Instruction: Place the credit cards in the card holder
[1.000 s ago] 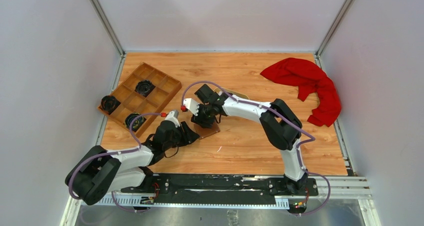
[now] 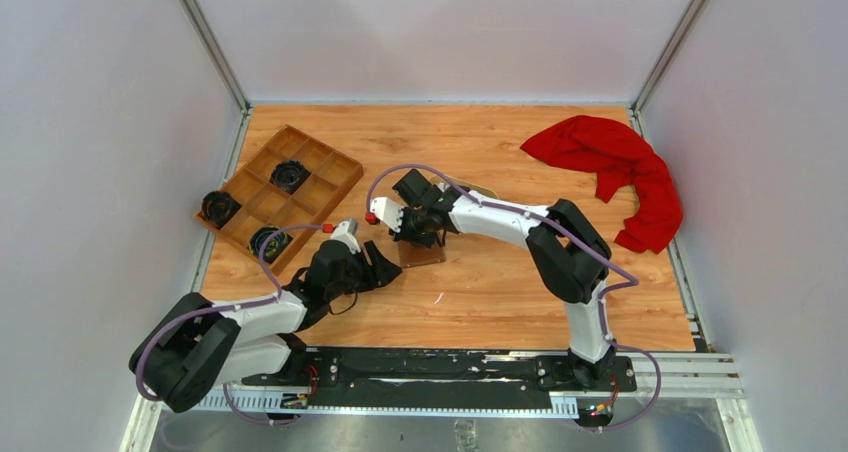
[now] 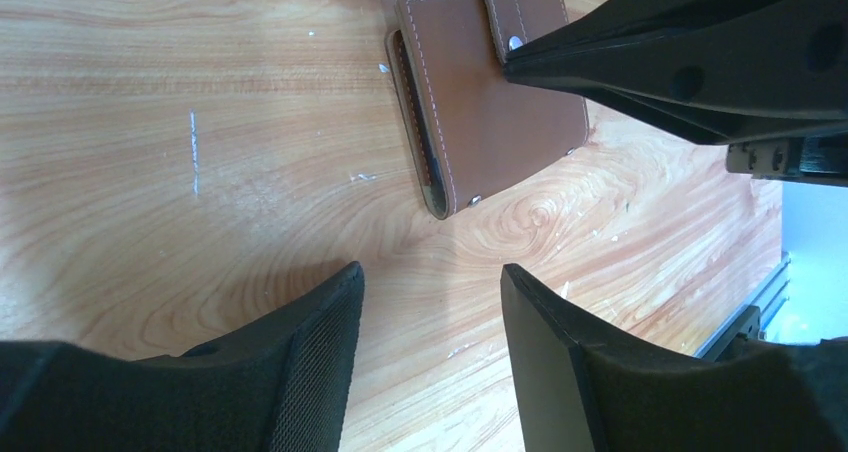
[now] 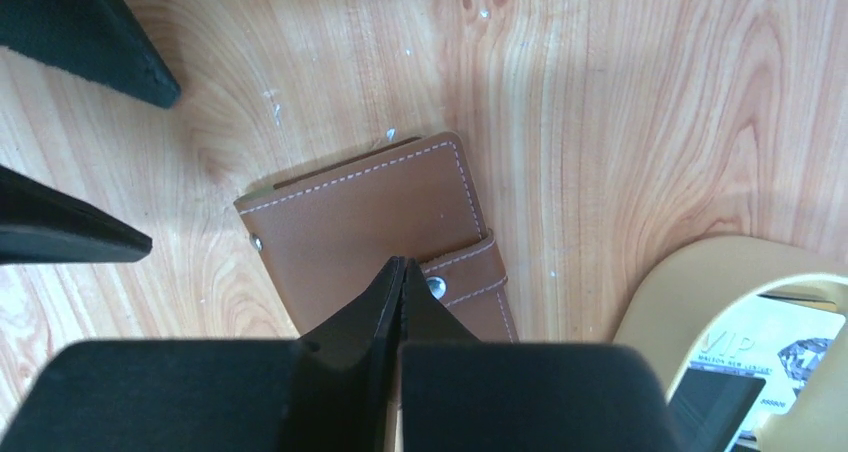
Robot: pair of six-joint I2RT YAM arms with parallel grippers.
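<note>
The brown leather card holder (image 3: 490, 102) lies closed on the table, its strap (image 3: 502, 20) still snapped down across the cover. My right gripper is shut with nothing between its fingers. Its tips stand at the strap's rounded end, with the snap (image 4: 437, 287) just outside them. My left gripper is open and empty, short of the holder's near corner. Bank-type cards (image 4: 770, 357) sit in a beige container (image 4: 680, 282) to the right in the right wrist view.
Top left, a wooden compartment tray (image 2: 345, 177) holds several dark coiled cables. A red cloth (image 2: 610, 162) lies crumpled at far right. Bare table (image 2: 510, 302) stretches right of the holder, and both grippers are close together.
My right gripper has gone from open astride the strap to shut. Its fingers missed the strap and came together on nothing, right beside the snap. The holder has turned slightly and shifted away from my left gripper, which stays open.
</note>
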